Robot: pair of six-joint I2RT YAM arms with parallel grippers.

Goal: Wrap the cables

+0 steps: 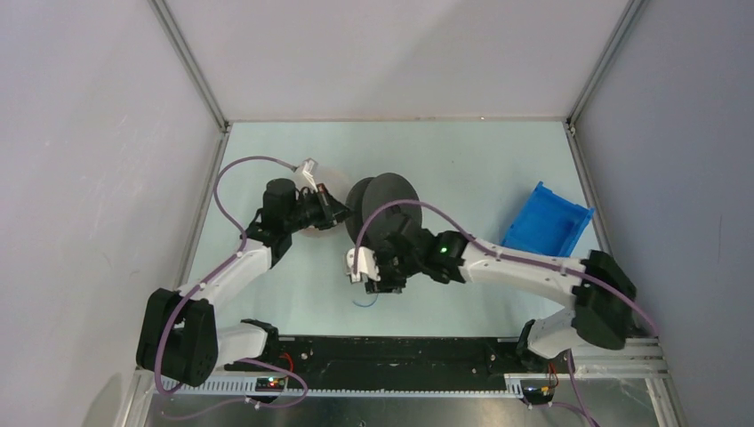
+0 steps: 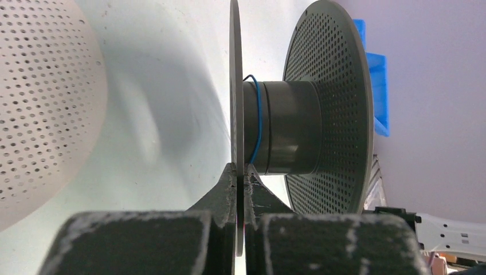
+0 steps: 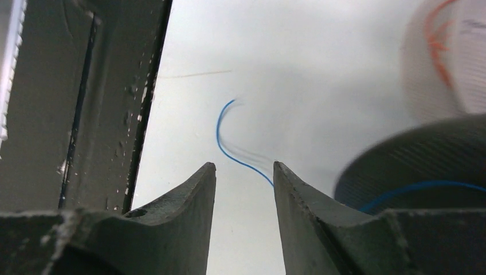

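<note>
A dark perforated spool (image 1: 389,191) stands upright mid-table. In the left wrist view, blue cable (image 2: 258,114) loops round its hub (image 2: 289,126), and my left gripper is shut on the rim of the near flange (image 2: 235,86). My right gripper hangs open near the front edge, beside the spool, above a loose end of the blue cable (image 3: 220,140) on the table; nothing shows held in it.
A white perforated spool lies behind the left gripper, with orange cable (image 3: 438,51) in the right wrist view. A blue tray (image 1: 542,222) sits at the right. The back table is clear.
</note>
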